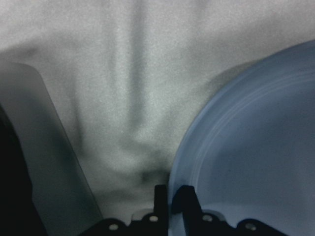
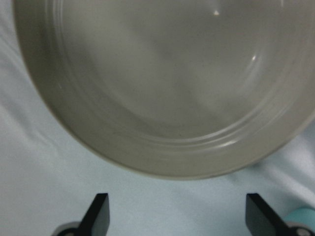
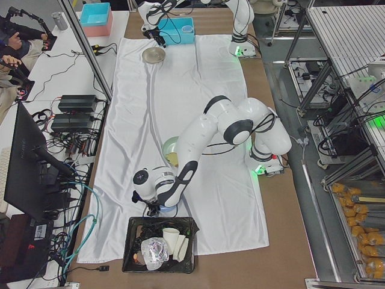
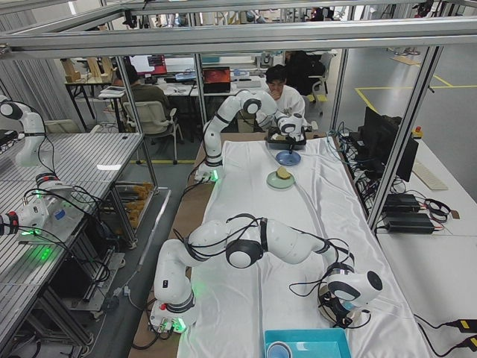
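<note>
A blue plate [image 1: 256,147] lies on the white cloth beside the black crate; my left gripper is at its left rim, the rim between the fingertips, which look closed on it. A grey-beige bowl or dish [image 2: 162,83] lies at the other end of the cloth, also visible in the camera left view [image 3: 153,55]. My right gripper stands open just beside its rim, with nothing between the fingers. A green plate [image 4: 281,182] with a yellow item [image 4: 283,172] on it lies on the cloth near the left arm.
A black crate [image 3: 126,253] with cups and a foil-like bundle is beside the left gripper. A turquoise bin [image 4: 305,337] with a blue cup stands by the right arm. The middle of the cloth is clear.
</note>
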